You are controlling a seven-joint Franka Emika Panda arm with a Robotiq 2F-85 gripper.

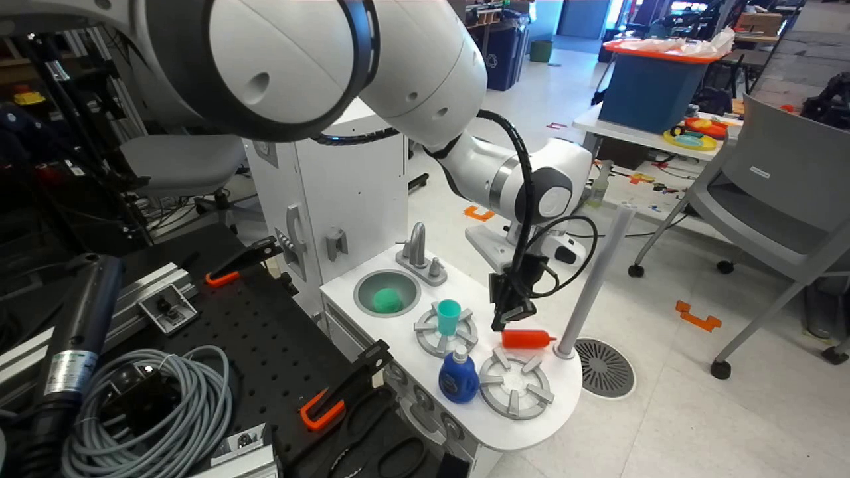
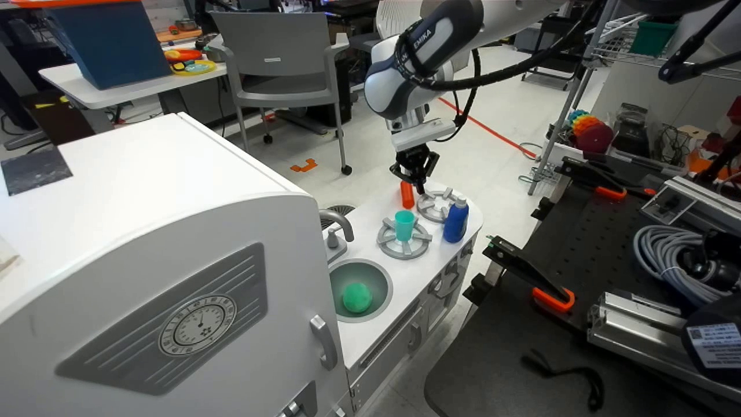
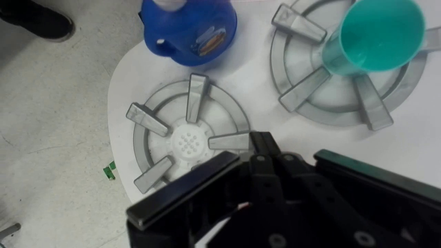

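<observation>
On the white counter, behind the front burner, a red bottle [image 1: 526, 339] lies on its side, its nozzle toward the grey post. My gripper [image 1: 499, 325] is shut just above the counter near the bottle's base end, with nothing showing between its fingers. From the other side, the gripper [image 2: 421, 191] appears close beside the red bottle [image 2: 407, 195]; whether they touch I cannot tell. In the wrist view the shut fingertips [image 3: 261, 142] point down by the front burner [image 3: 190, 140], and the bottle is mostly hidden behind the gripper.
A teal cup [image 1: 448, 317] stands on the other burner, and a blue jug [image 1: 459, 376] is upright at the counter's front. A green ball [image 1: 387, 300] sits in the sink [image 1: 364, 288]. The grey post [image 1: 597, 279] rises beside the bottle.
</observation>
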